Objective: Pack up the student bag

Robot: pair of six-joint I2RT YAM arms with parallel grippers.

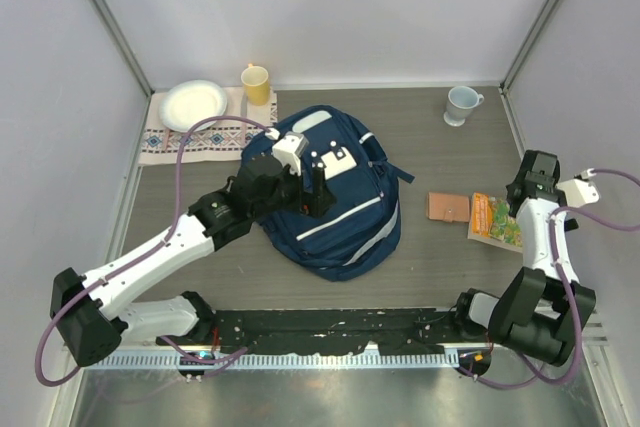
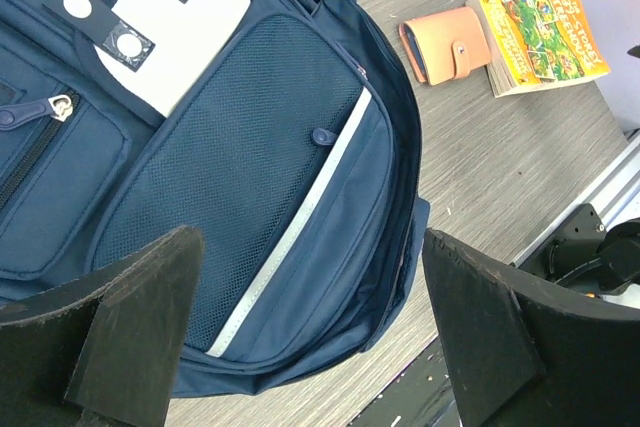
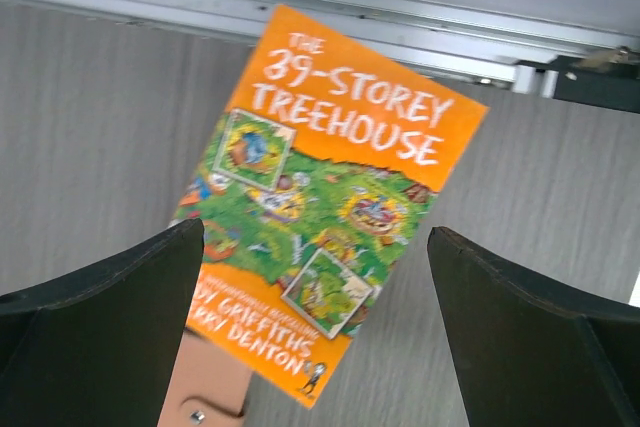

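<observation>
A navy backpack [image 1: 340, 227] lies flat with its front flap down. My left gripper [image 1: 318, 197] hovers open over it, nothing between its fingers, the mesh pocket and reflective strip below it in the left wrist view. An orange paperback, The 39-Storey Treehouse [image 3: 310, 197], lies to the bag's right, beside a tan wallet [image 1: 447, 206] with a snap strap. My right gripper is open above the book, which shows between and beyond its fingers.
A white plate [image 1: 192, 104] on a patterned mat and a yellow mug [image 1: 256, 85] stand at back left, a pale mug [image 1: 462, 104] at back right. Bare table lies between bag and wallet, with walls behind and at both sides.
</observation>
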